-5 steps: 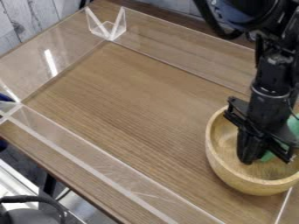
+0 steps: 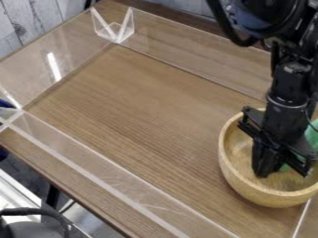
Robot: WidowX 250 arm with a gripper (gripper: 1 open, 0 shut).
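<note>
The black gripper reaches down from the upper right into a round tan bowl at the right edge of the table. A green object is partly visible in the bowl behind the gripper, mostly hidden by it. Whether anything is between the fingertips cannot be seen clearly.
The wooden tabletop is clear across the middle and left, with clear plastic strips along its edges and a clear bracket at the back. A black cabled item sits at the lower left.
The gripper has shifted very slightly within the bowl, and less of the green object shows.
</note>
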